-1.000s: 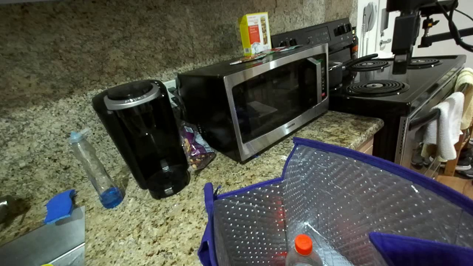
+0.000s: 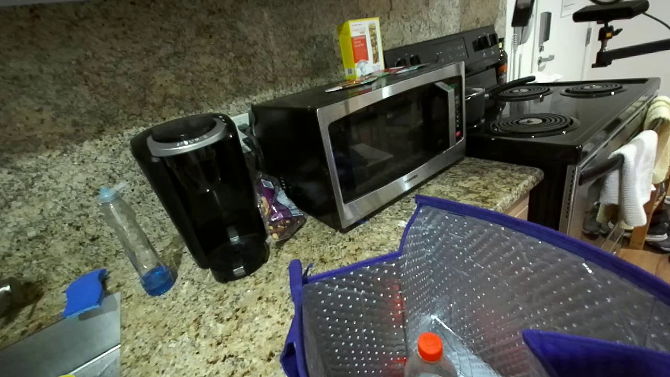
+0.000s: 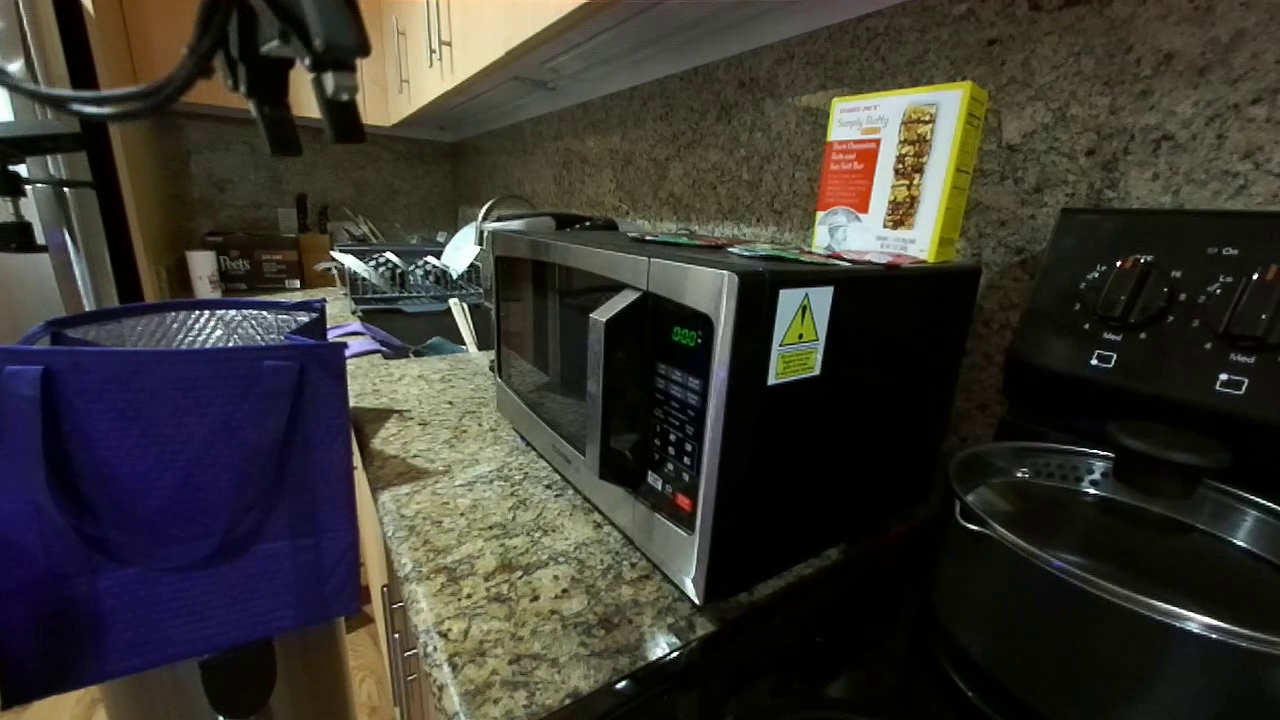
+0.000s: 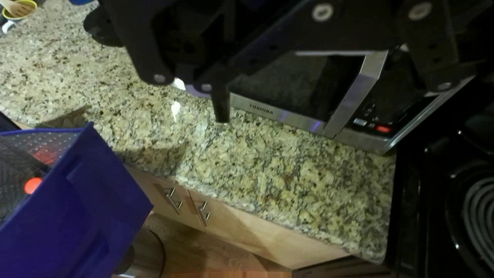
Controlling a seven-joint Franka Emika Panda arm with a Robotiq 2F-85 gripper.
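Note:
My gripper [image 3: 312, 130] hangs open high in exterior view 2, with two separate fingertips and nothing between them. In the wrist view a dark finger [image 4: 221, 107] shows over the counter in front of the microwave. A purple insulated bag [image 3: 180, 480] with a silver lining stands beside the counter's front edge, its top open. Inside it is a clear bottle with an orange cap [image 2: 430, 346]; its lower part is hidden. The black and steel microwave [image 3: 552, 348] has its door closed. A yellow bar box [image 3: 902, 174] stands upright on top, near several flat packets [image 3: 768, 251].
Left of the microwave are a coffee maker [image 2: 201, 195], a snack bag [image 2: 278, 210] and a bottle of blue liquid [image 2: 135, 245]. A lidded pot [image 3: 1116, 540] sits on the stove [image 2: 565, 141]. Bare counter [image 4: 278, 171] lies before the microwave.
A second ago the arm hung over the stove at the upper right of exterior view 1. Bag, bottle and microwave look unchanged.

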